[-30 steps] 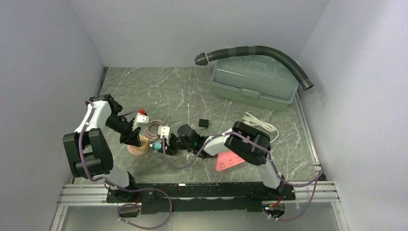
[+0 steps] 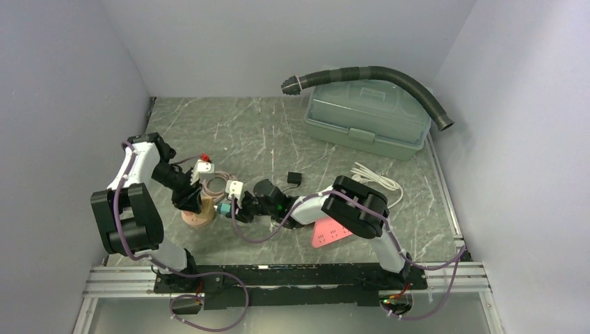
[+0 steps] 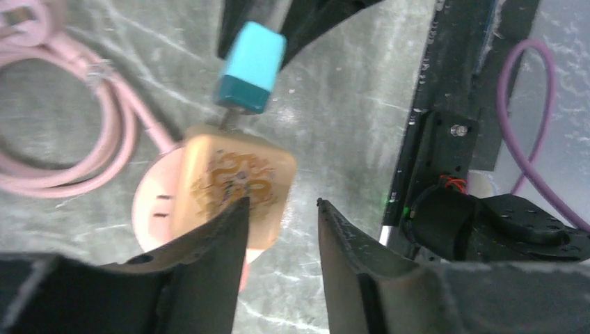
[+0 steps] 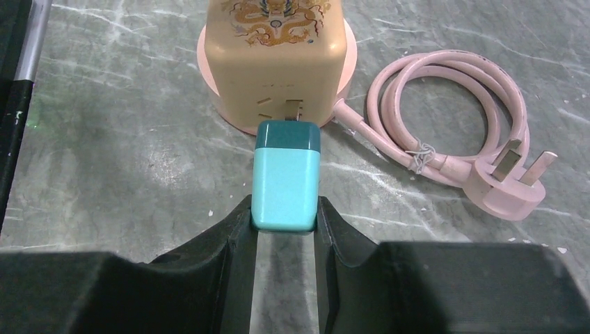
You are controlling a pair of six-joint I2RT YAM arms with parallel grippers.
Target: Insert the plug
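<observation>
A teal plug [image 4: 286,184] is gripped by my right gripper, its metal prongs [image 4: 293,110] pointing at the side of a tan socket block [image 4: 271,76] on a round pink base. In the right wrist view a short length of prong shows between plug and block, at the slots; how far the tips are in cannot be told. My left gripper is open over the socket block [image 3: 240,181]. One of its fingers [image 3: 236,223] overlaps the block in the left wrist view; no grip shows.
A coiled pink cord [image 4: 452,83] with its own plug lies beside the base. Further off are a black adapter [image 2: 295,178], a pink power strip [image 2: 330,232], a white cable [image 2: 376,177] and a green box [image 2: 369,115]. The rear left table is clear.
The socket block and its base have shifted slightly left and toward the front. My right gripper has moved a little left with the plug; my left hand has also shifted slightly.
</observation>
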